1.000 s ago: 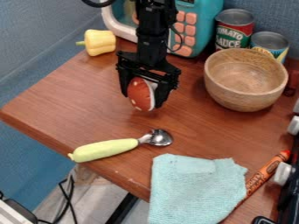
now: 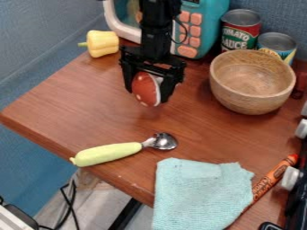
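Observation:
The black gripper (image 2: 149,83) hangs over the middle of the wooden table, its fingers around a red and white rounded object (image 2: 146,88), low near the tabletop. Whether the fingers press on it is hard to tell. A spoon with a pale yellow handle (image 2: 108,153) lies in front, and a wooden bowl (image 2: 250,84) stands to the right.
A yellow pepper (image 2: 100,43) and a teal toy appliance (image 2: 209,22) are at the back, cans (image 2: 240,31) behind the bowl. A light blue cloth (image 2: 202,193) and an orange crayon lie at the front right. The left tabletop is clear.
The gripper and the red object have shifted very slightly upward in the view; the rest looks unchanged.

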